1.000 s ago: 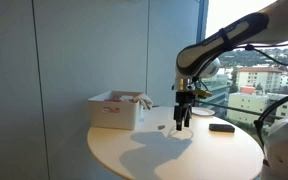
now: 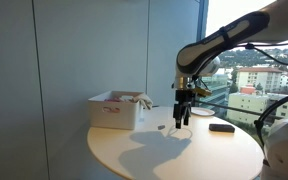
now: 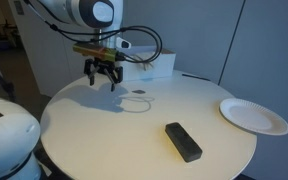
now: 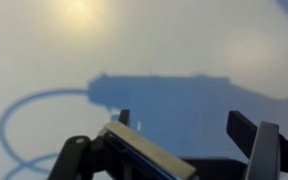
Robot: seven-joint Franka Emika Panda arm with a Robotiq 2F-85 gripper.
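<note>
My gripper [image 2: 182,122] hangs above the white table, fingers pointing down, open with nothing between them. In the wrist view the two dark fingertips [image 4: 123,118] stand wide apart over bare tabletop, where the arm's blue shadow falls. A black block-like object [image 3: 183,142], perhaps an eraser, lies on the table well away from the gripper. The white plate [image 3: 254,117] rests near the table's edge. Toward the back stands a white box [image 2: 114,114] with several items in it, a pale cloth-like one [image 2: 143,100] hanging at its rim.
A small dark thing [image 3: 139,93] lies flat on the table beyond the gripper. Most of the round white table [image 2: 134,155] is clear. A wall closes off the back, and a window [image 2: 259,75] is beside the arm.
The arm's upper part sits slightly differently than a second ago, a very small shift. The box and the objects on the table have stayed where they were.
</note>
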